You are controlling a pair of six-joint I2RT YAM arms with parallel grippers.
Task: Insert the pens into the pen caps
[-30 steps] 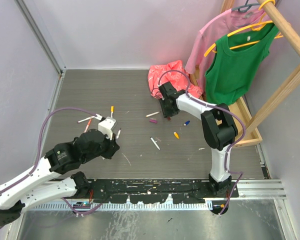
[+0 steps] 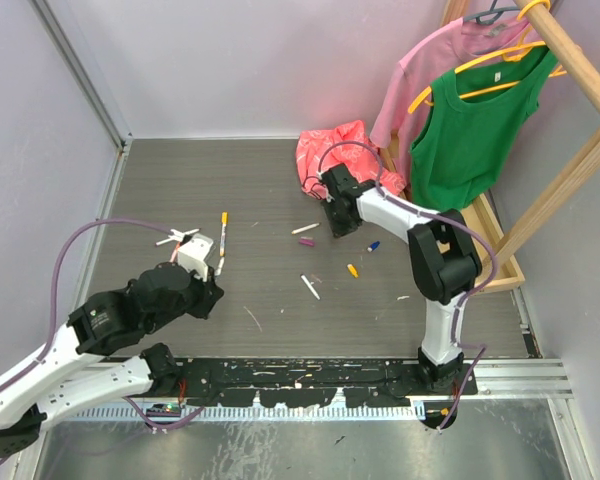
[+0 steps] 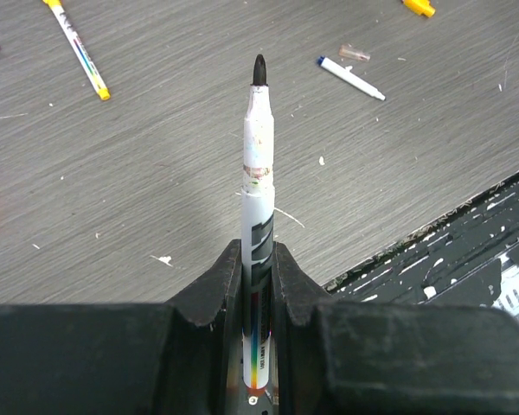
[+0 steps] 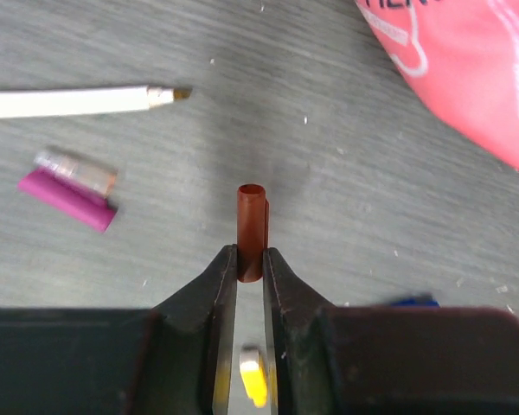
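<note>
In the left wrist view my left gripper is shut on an upright white marker (image 3: 258, 216), uncapped, its dark tip up. My right gripper is shut on a brown cap (image 4: 251, 220), held upright. On the floor lie a white pen with brown tip (image 4: 78, 102), a magenta cap (image 4: 65, 199), a small white pen with blue tip (image 3: 353, 79), a yellow cap (image 2: 352, 271), a blue cap (image 2: 373, 246) and several pens at the left, including a yellow-ended one (image 3: 78, 52).
A pink bag (image 4: 458, 78) lies at the back beside the wooden rack (image 2: 570, 180) with hanging clothes. The middle of the grey floor (image 2: 260, 190) has pens and caps scattered on it. A dark edge strip runs along the front.
My left gripper has moved left with the marker. The right arm has shifted slightly toward the front right, with the brown cap now held in its gripper.
</note>
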